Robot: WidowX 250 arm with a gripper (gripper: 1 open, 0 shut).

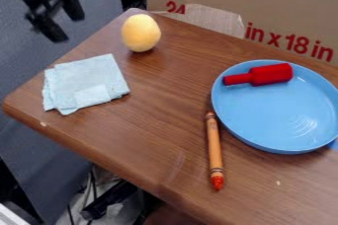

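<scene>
My black gripper [58, 20] hangs at the top left, above the floor beside the table, blurred; its fingers look apart. Below it on the wooden table lies a folded pale blue cloth [85, 84]. A yellow egg-shaped object [141, 33] sits near the back edge. On the right, a blue plate [275, 122] holds a red rolling-pin-like object [260, 74]. An orange crayon-shaped object [214, 151] lies left of the plate.
A cardboard box [251, 12] stands behind the table [145, 145]. A clear plastic piece [211, 17] lies at the back edge. The table's middle is clear.
</scene>
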